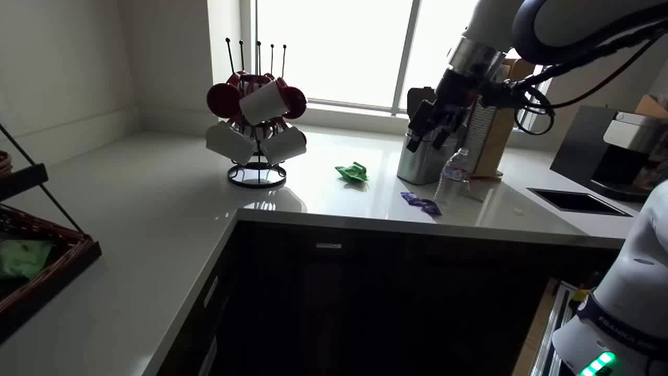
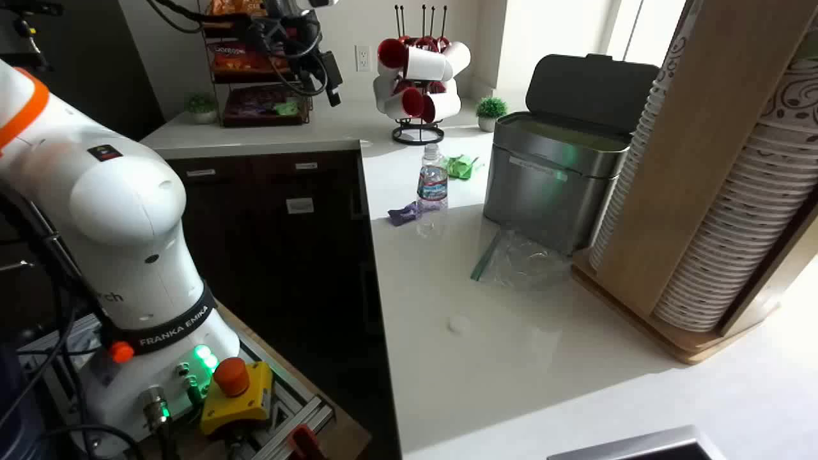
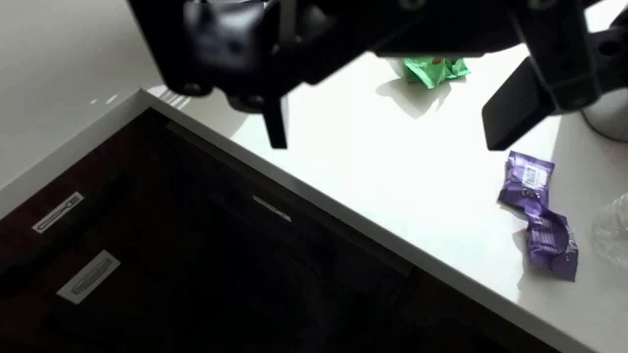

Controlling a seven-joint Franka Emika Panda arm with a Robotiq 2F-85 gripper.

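Observation:
My gripper is open, its two black fingers wide apart with countertop, cabinet and two wrappers visible between and below them. In exterior view 1 the gripper (image 1: 426,139) hangs above the counter, in front of the metal bin. A purple wrapper (image 3: 538,214) lies flat on the counter near its front edge, just below the right finger in the wrist view. Farther back rests a crumpled green wrapper (image 3: 434,71). Beside the purple wrapper stands a clear plastic bottle (image 2: 432,191), upright.
A mug rack (image 1: 258,175) stands at the counter's corner. The metal bin (image 2: 529,188) has its lid raised; a clear plastic bag (image 2: 529,264) lies before it. A tall wooden cup holder (image 2: 659,176) stands alongside. Snack baskets (image 1: 47,275) occupy the left counter. The counter between rack and bottle is mostly free.

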